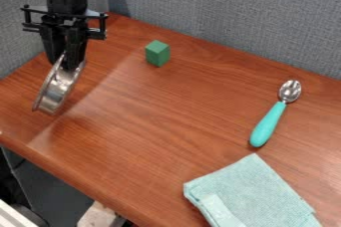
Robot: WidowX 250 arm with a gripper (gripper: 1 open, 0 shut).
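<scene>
My black gripper (64,52) is at the upper left over the wooden table, shut on a silver metal bowl (56,90), which it holds tilted nearly on edge beneath its fingers. Whether the bowl's lower edge touches the table I cannot tell.
A green cube (158,54) sits toward the back. A turquoise-handled spoon (270,119) lies on the right. A folded pale cloth (253,194) is at the front right. The middle of the table (167,121) is clear. Grey partitions border the back and left.
</scene>
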